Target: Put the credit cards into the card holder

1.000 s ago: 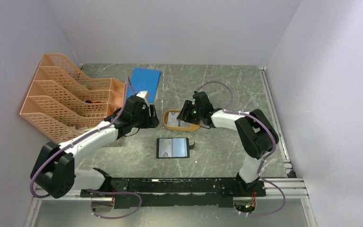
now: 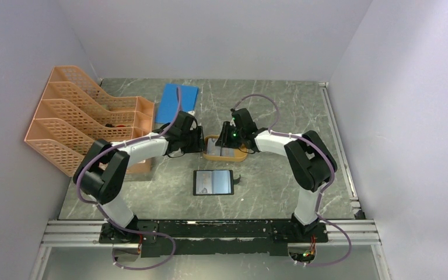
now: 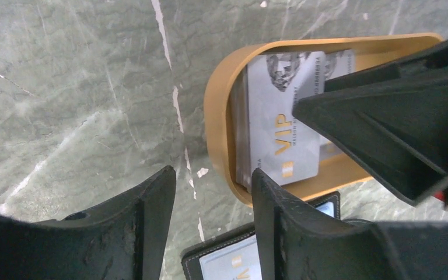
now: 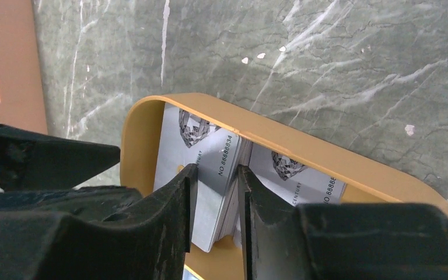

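White VIP credit cards (image 3: pixel 294 114) lie in a thick stack at the left end of the tan oval tray; more cards (image 4: pixel 294 175) lie lower beside it. My right gripper is partly open over the stack, one finger over the top card and the other beyond the stack's side edge. Whether they touch is unclear. Left of the tray's end hovers my left gripper, open and empty, its right fingertip close to the tray's rim. The black card holder (image 2: pixel 213 182) lies spread open in front, its left half showing a card with gold lettering in the left wrist view.
The tan tray (image 2: pixel 242 155) has a raised rim around the cards. A peach tiered rack (image 2: pixel 64 111) stands at the left, and a blue sheet (image 2: pixel 178 99) lies behind. Both grippers are close together over the tray's left end. The table's right side is clear.
My left gripper has moved right, up to the tray's left end. The right gripper has shifted slightly left over the card stack. Tray and holder have stayed put.
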